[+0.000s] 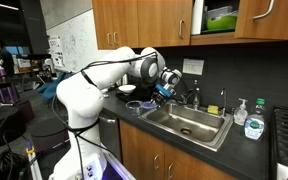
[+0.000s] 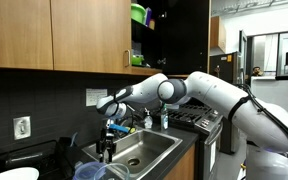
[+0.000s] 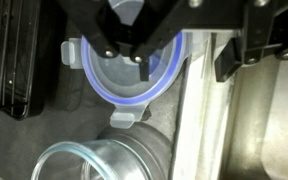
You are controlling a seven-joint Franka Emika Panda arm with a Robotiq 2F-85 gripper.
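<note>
My gripper is open over the counter beside the sink, its dark fingers apart and nothing seen held between them. Under the left finger in the wrist view lies a clear lid [image 3: 134, 88] with a blue seal and side clips. A round glass container [image 3: 89, 163] stands by the lid, partly cut off by the bottom of that view. Exterior view 2 has the glass container [image 2: 112, 173] in front and below the gripper [image 2: 107, 152]. Whether the fingers touch the lid, I cannot tell.
The steel sink [image 1: 222, 122] adjoins the counter, its rim [image 3: 196, 115] running close to the lid. A dark wire rack [image 3: 9, 60] lies on the lid's other side. Bottles [image 1: 254, 120] stand at the sink's far end. Cabinets [image 1: 144, 22] hang above the arm.
</note>
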